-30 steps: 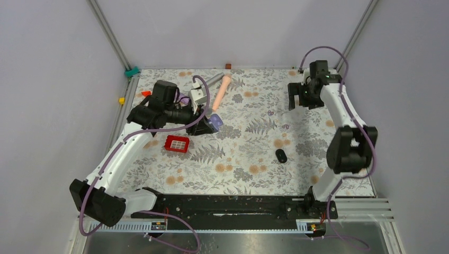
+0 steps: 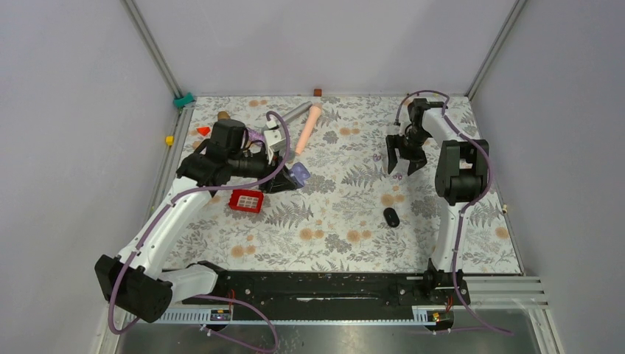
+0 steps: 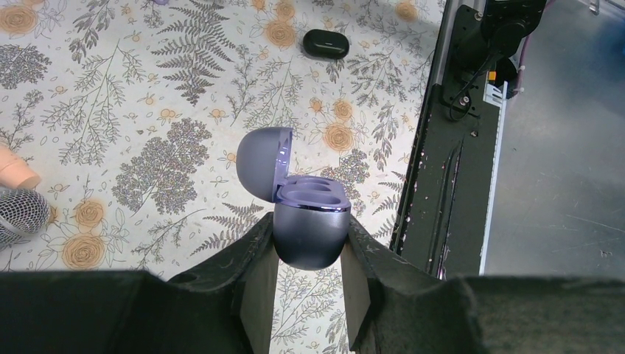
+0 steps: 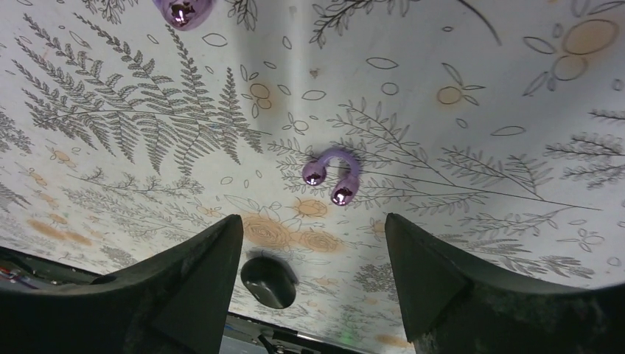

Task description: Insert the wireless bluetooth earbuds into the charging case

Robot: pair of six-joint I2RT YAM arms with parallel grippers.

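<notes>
The purple charging case (image 3: 311, 225), its lid (image 3: 263, 164) swung up, is pinched between the fingers of my left gripper. In the top view the case (image 2: 299, 174) hangs over the left-middle of the table. One purple C-shaped earbud (image 4: 336, 174) lies flat on the table, beyond and between the fingertips of my right gripper. Those fingers are apart with nothing between them. Part of the second earbud (image 4: 184, 11) shows at the upper edge of the right wrist view. In the top view the earbuds lie close to the right gripper (image 2: 400, 169).
A black mouse (image 2: 391, 217) lies in front of the earbuds. Left of centre are a red calculator-like object (image 2: 246, 200), a peach cylinder (image 2: 308, 130) and a grey microphone (image 3: 21, 214). The middle of the patterned table is clear.
My right gripper has come left and forward toward the near earbud, and its fingers have spread wider. The left arm, holding the case, has barely shifted.
</notes>
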